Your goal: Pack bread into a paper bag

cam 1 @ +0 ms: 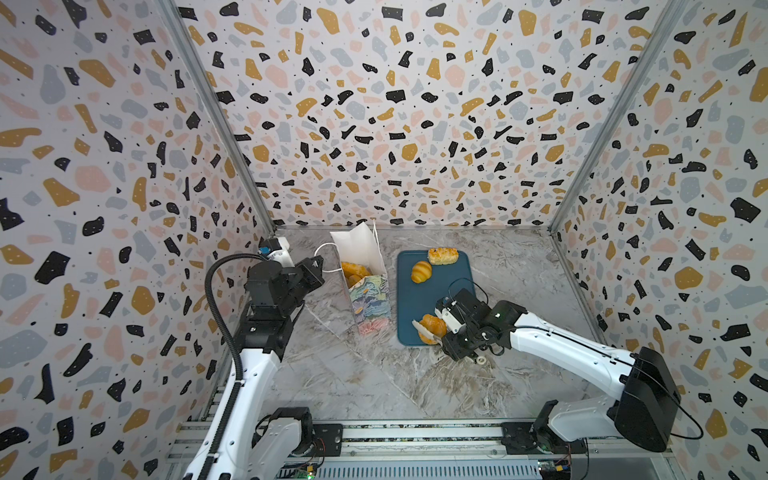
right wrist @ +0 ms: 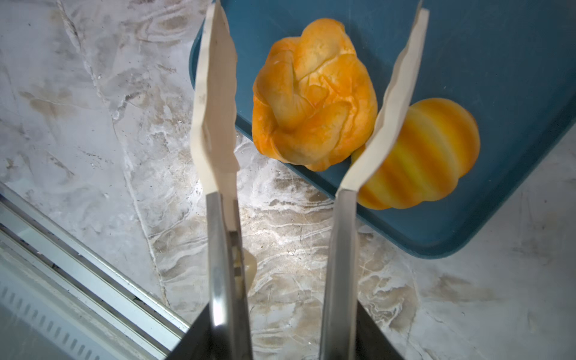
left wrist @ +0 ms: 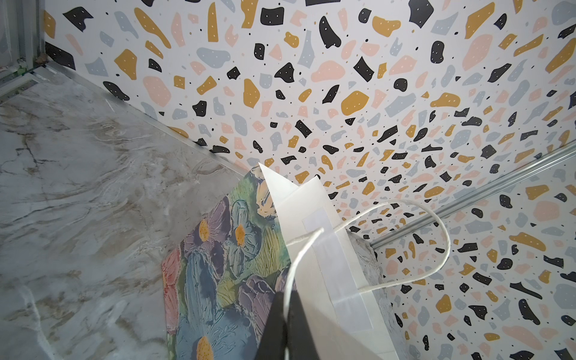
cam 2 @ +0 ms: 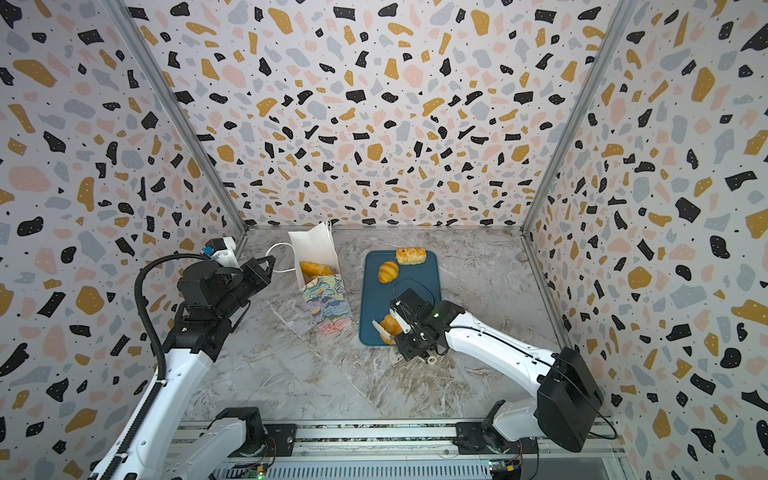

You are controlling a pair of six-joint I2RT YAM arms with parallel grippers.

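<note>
A paper bag (cam 1: 369,306) with a floral front stands left of the blue tray (cam 1: 436,292), bread (cam 1: 354,270) visible inside. My left gripper is shut at the bag's white rope handle (left wrist: 439,223), a strand at its fingertips. My right gripper is open over the tray's near end, fingers either side of a knotted orange roll (right wrist: 312,96); a striped bun (right wrist: 432,150) lies right beside it. A rounded roll (cam 1: 421,272) and an oblong loaf (cam 1: 442,256) lie at the tray's back.
Bare marble table (cam 1: 528,272) is free right of the tray and in front of the bag. Patterned walls enclose the back and both sides; metal rails run along the front edge.
</note>
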